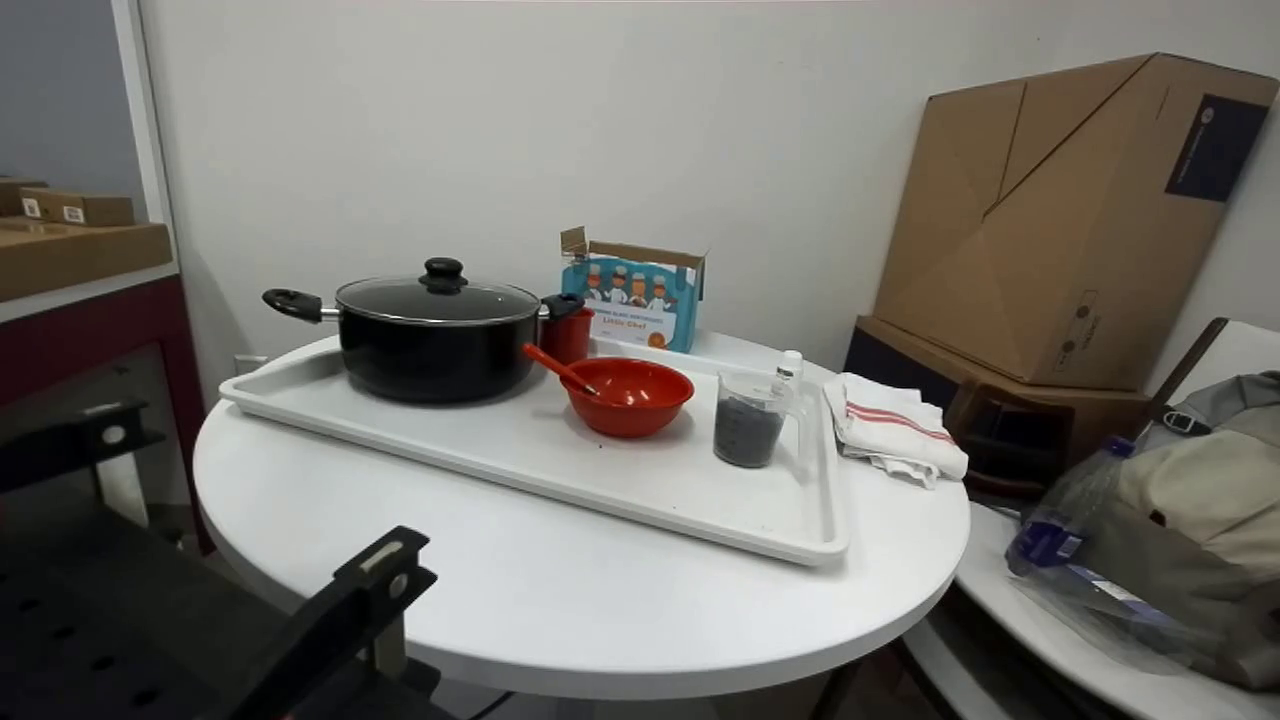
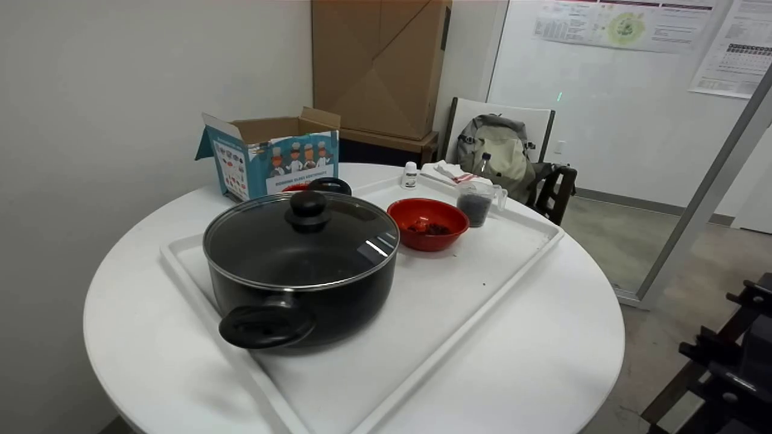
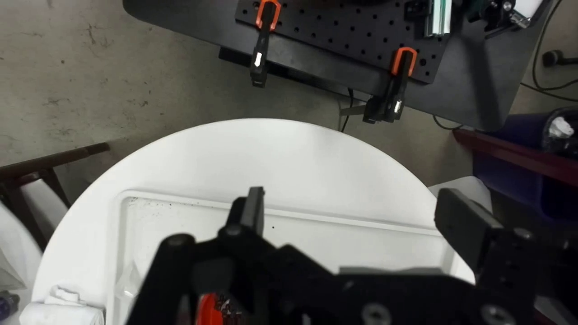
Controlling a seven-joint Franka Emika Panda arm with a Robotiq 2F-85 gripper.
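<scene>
My gripper shows only in the wrist view, open, its two dark fingers wide apart above the table with nothing between them. On the white tray stands a black pot with its glass lid on. A red bowl sits near the tray's middle, with a red spoon leaning in it and dark bits inside. To its right is a clear measuring cup of dark contents. A small white bottle and a red cup stand toward the back.
Behind the tray is a blue cardboard box with open flaps. A folded white towel lies right of the tray. The near strip of the round table is bare. Orange-tipped clamps hold a perforated plate on the black base.
</scene>
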